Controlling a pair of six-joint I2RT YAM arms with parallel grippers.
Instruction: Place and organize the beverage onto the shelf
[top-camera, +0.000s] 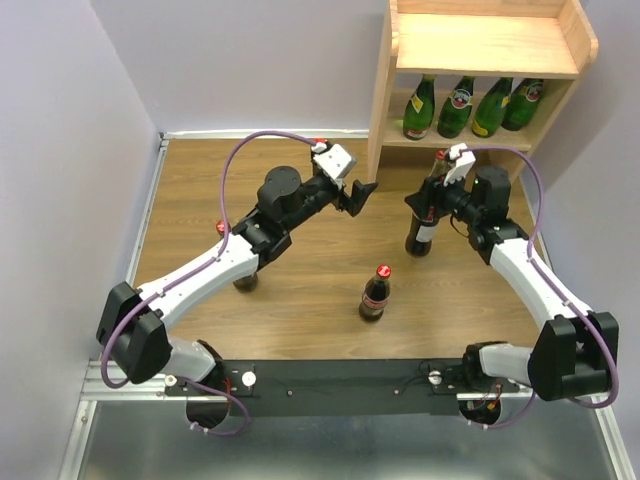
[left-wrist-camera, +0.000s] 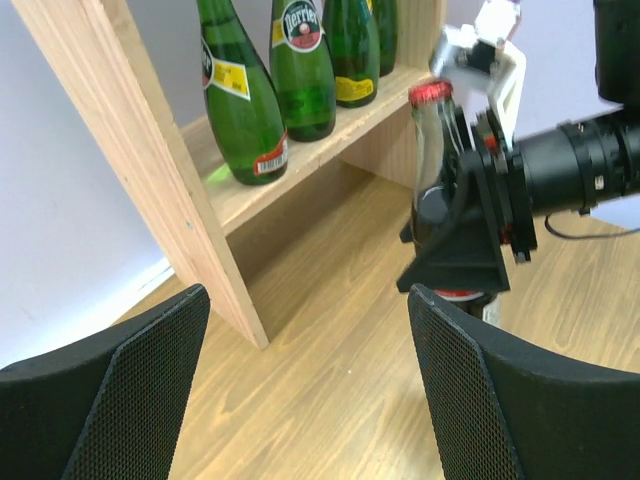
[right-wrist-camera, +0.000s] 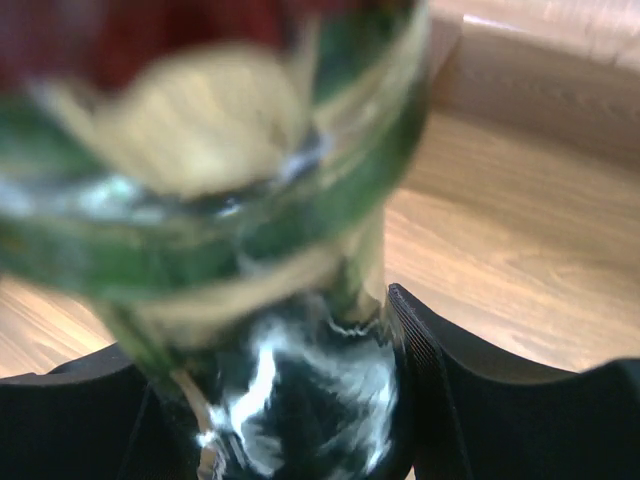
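A dark cola bottle (top-camera: 419, 238) with a red cap and label stands upright over the table in front of the shelf (top-camera: 480, 40). My right gripper (top-camera: 422, 203) is shut on its upper part; the glass neck (right-wrist-camera: 270, 240) fills the right wrist view, close to the camera. I cannot tell whether its base touches the table. To its left, my left gripper (top-camera: 362, 195) is open, and the left wrist view shows only table and the lower end of the shelf's side panel between its fingers. Another cola bottle (top-camera: 375, 294) stands at the front middle. A further bottle (top-camera: 246, 283) is partly hidden behind my left arm.
Several green bottles (top-camera: 418, 108) occupy the shelf's lower board, side by side. The shelf's left side panel (left-wrist-camera: 170, 180) rises between the wall and the held bottle. Bare tabletop (top-camera: 310, 290) lies around the middle and the back left.
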